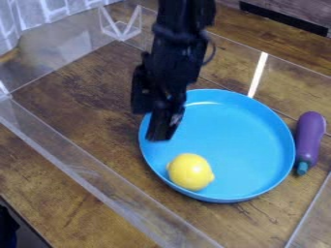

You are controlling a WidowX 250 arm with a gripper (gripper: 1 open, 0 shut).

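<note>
My black gripper (159,102) hangs over the left rim of a blue round plate (254,145), blurred by motion, with its fingers apart and nothing seen between them. A yellow lemon-like ball (191,172) sits on the plate below it, toward the front. To the right of the plate lies a purple eggplant-like object (309,140) with a green end.
The wooden surface (72,107) is clear to the left of the plate. Clear panels run along the left and front edges, and another wooden strip shows at the back right.
</note>
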